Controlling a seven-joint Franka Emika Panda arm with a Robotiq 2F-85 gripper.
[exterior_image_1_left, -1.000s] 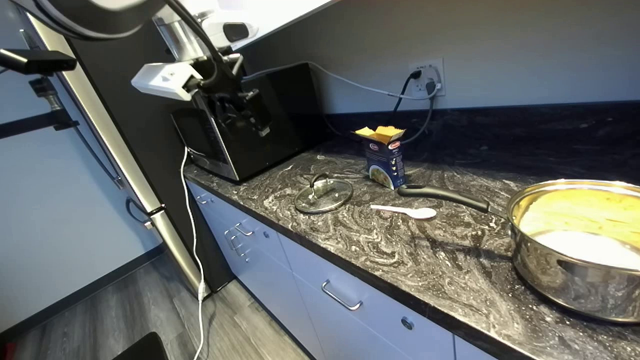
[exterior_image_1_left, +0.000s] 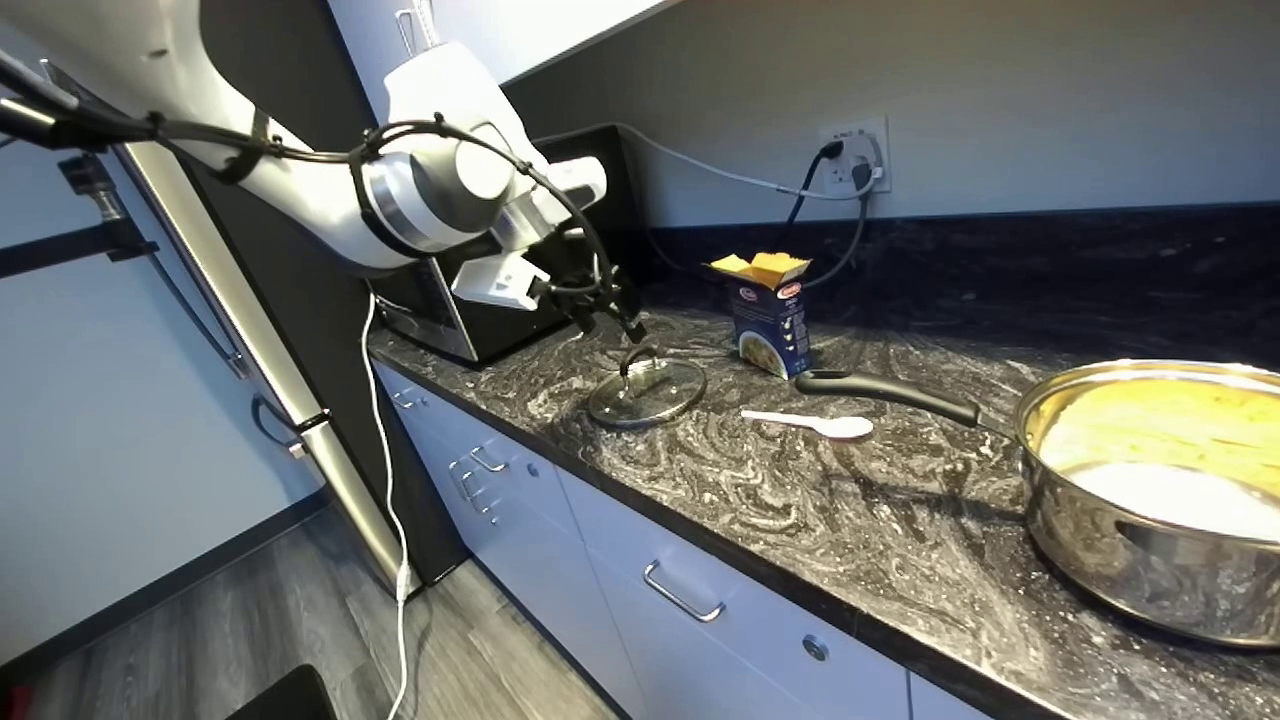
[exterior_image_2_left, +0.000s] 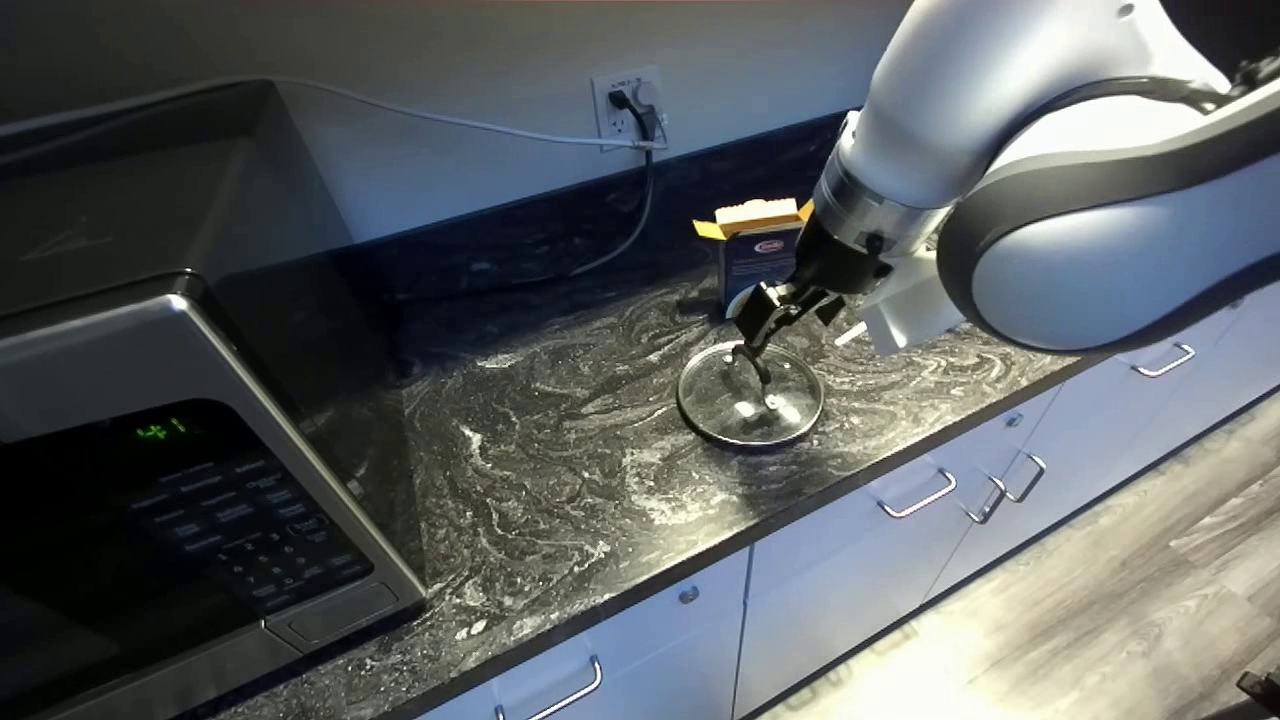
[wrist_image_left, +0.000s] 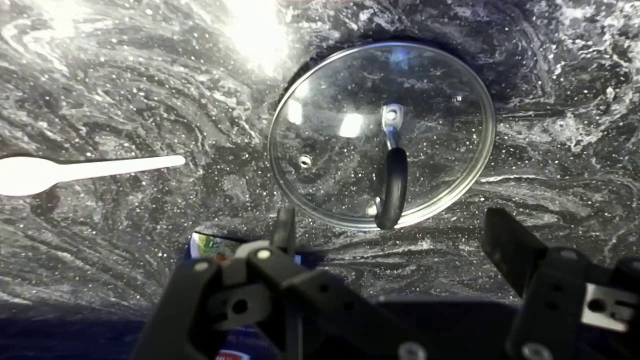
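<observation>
A round glass lid (wrist_image_left: 342, 90) with a metal rim lies flat on the countertop, its black arched handle (wrist_image_left: 394, 186) standing up from the middle. Above and just behind it hangs my gripper, open, with its two fingers wide apart. In the wrist view the handle's black bend appears between the fingertips, clear of both. Exterior view 1 has the gripper (exterior_image_1_left: 612, 326) a little above the lid (exterior_image_1_left: 678, 390). From the other side, the fingers (exterior_image_2_left: 758, 314) look close over the handle; whether they touch it I cannot tell there.
A white spoon (exterior_image_1_left: 840, 426) lies to the lid's right, and an open blue pasta box (exterior_image_1_left: 768, 330) stands behind. Farther right is a steel pan (exterior_image_1_left: 1116, 558), its black handle reaching toward the box. A microwave (exterior_image_2_left: 180, 528) occupies the counter's other end.
My arm has come down and to the right in exterior view 1, from in front of the microwave to over the lid. The lid, spoon, box and pan have stayed put.
</observation>
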